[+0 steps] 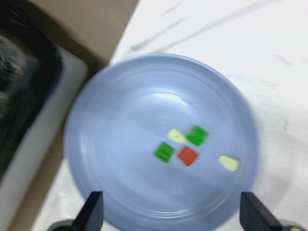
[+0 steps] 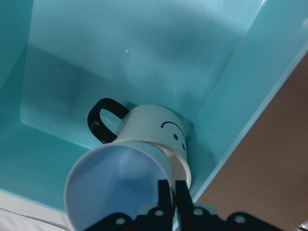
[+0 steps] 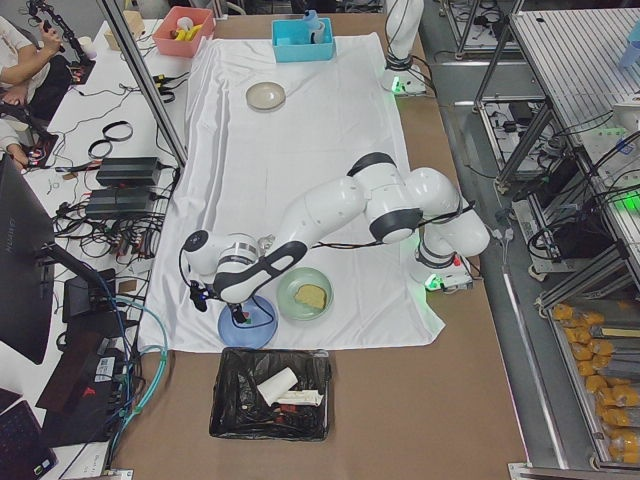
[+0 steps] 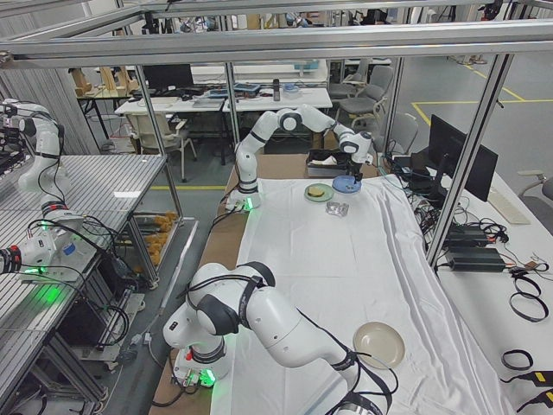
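A blue plate [image 1: 125, 120] holds green cubes [image 1: 197, 135], a red cube [image 1: 187, 155] and pale pieces [image 1: 228, 162]. My left gripper is over it, open, with nothing seen between its fingers. In the right wrist view my right gripper is shut on the rim of a blue cup [image 2: 115, 183], above a white mug [image 2: 149, 120] with a black handle lying in a turquoise bin [image 2: 144, 48].
A black-lined bin [image 3: 270, 410] with white items sits beside the blue plate. A green plate [image 3: 290, 308] with a yellow item, crumpled foil [image 4: 337, 208] and a beige plate [image 3: 265, 96] are on the cloth.
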